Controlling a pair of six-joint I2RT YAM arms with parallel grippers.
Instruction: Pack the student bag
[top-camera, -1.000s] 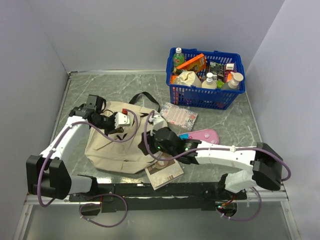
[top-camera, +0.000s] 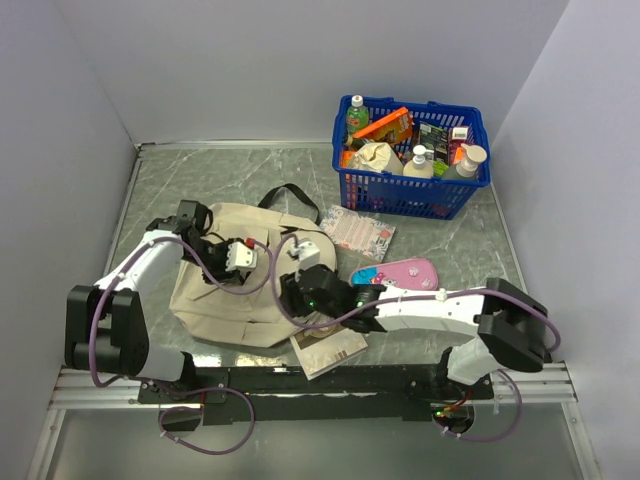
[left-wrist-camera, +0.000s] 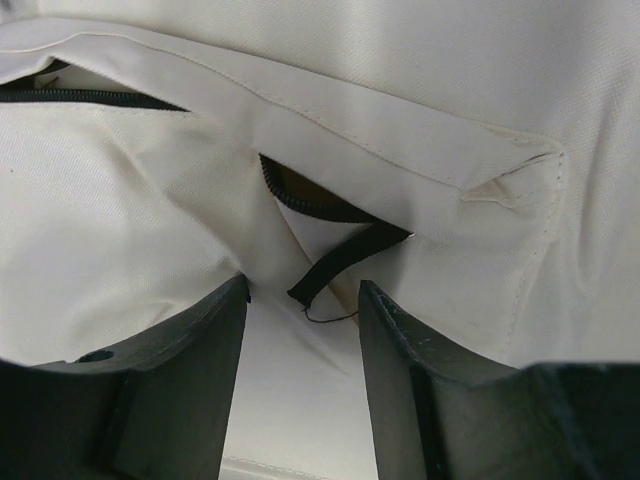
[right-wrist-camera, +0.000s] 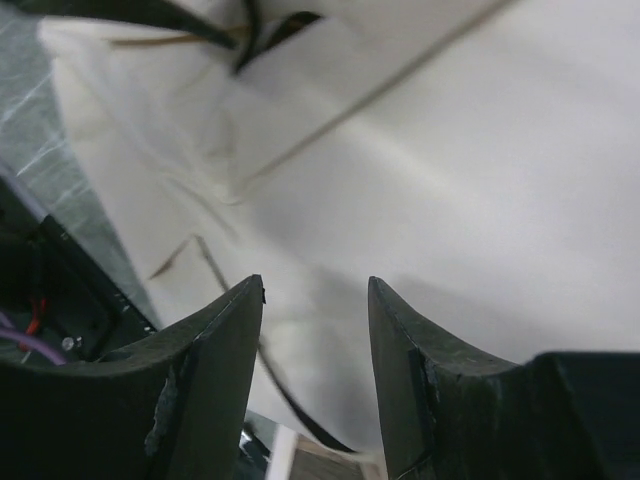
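A beige canvas bag (top-camera: 245, 315) lies flat on the table at left centre, its black strap (top-camera: 294, 190) curling out at the back. Over the bag's middle, my left gripper is open above a black zipper end (left-wrist-camera: 345, 262) beside a partly open slit; nothing is between its fingers. My right gripper hovers over the bag's right part, fingers apart with only cloth below. A pink pencil case (top-camera: 405, 273) lies right of the bag, partly behind my right arm. A book (top-camera: 328, 350) sits at the bag's front right edge, and a patterned notebook (top-camera: 358, 232) lies behind.
At the back right stands a blue basket (top-camera: 410, 196) filled with bottles, boxes and a cloth item. Bare tabletop (top-camera: 465, 240) shows right of the notebook. Purple cables hang along both arms.
My right gripper went left over the bag. My left gripper has shifted slightly toward the front. The bag, books and pencil case keep their places.
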